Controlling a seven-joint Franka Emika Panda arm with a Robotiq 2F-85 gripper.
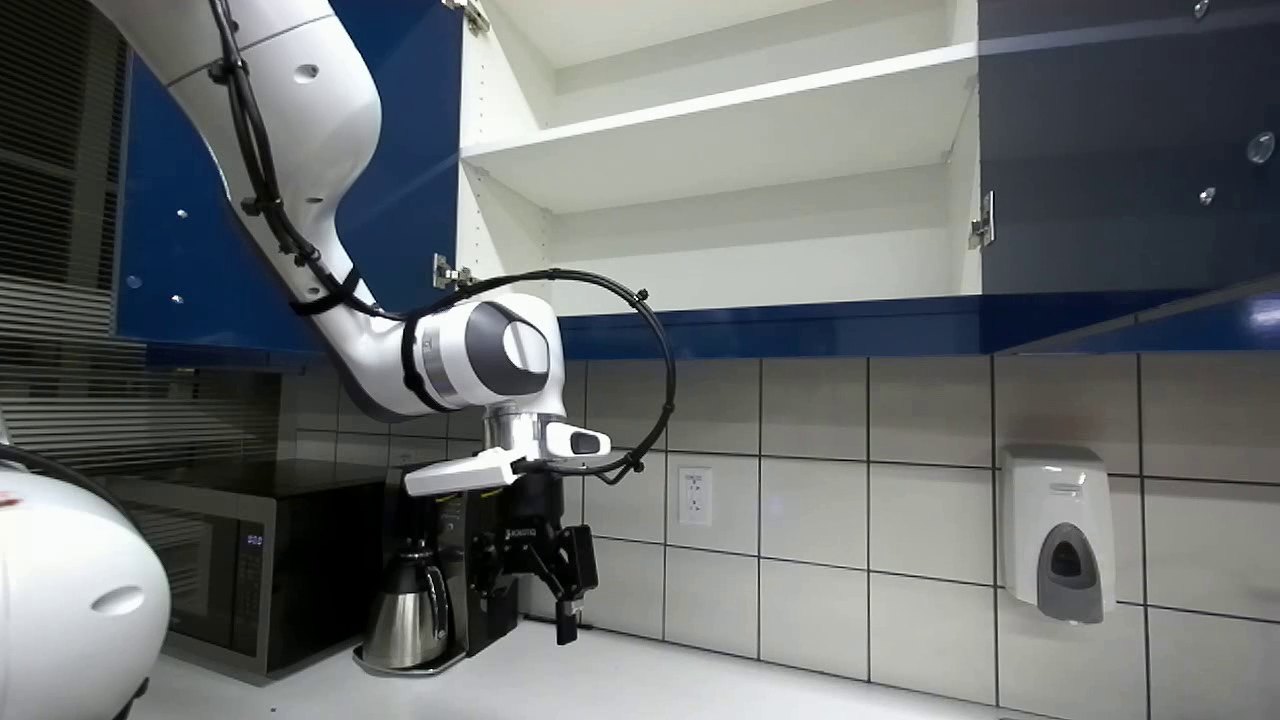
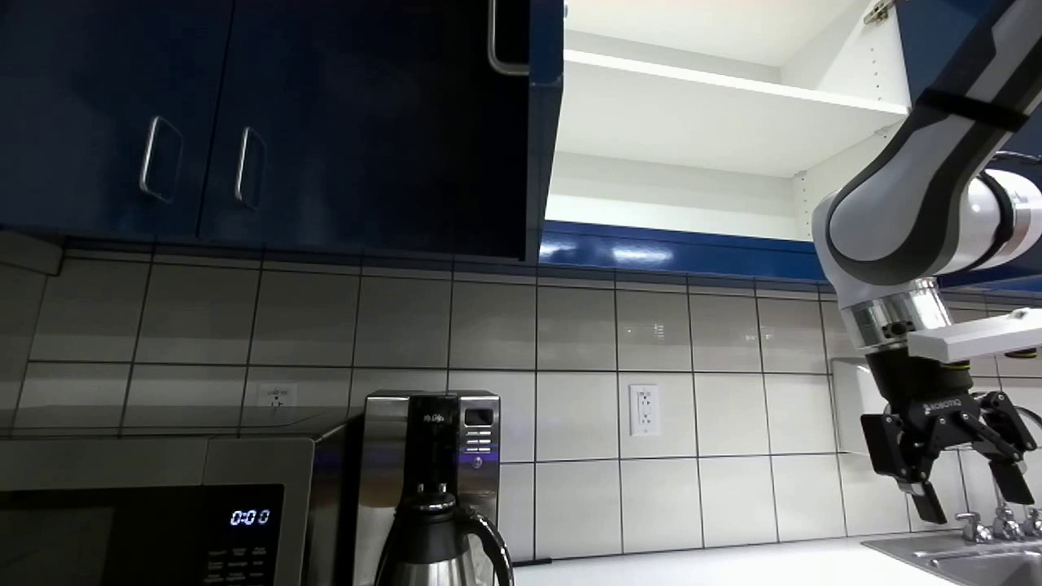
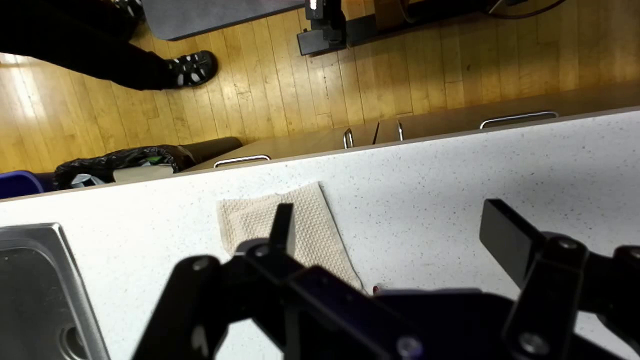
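Observation:
In the wrist view my gripper points down over the white speckled counter, its two black fingers wide apart with nothing between them. A folded beige cloth lies on the counter, partly hidden behind the left finger. Close to the cloth's lower corner, a small red item shows, mostly covered by the gripper body. Seen from exterior view 2, the open gripper hangs above the counter near the sink.
A metal sink is at the wrist view's left. The coffee maker's steel carafe and a microwave stand along the wall. Overhead, the cabinet is open with bare visible shelves. A person's shoe shows on the floor.

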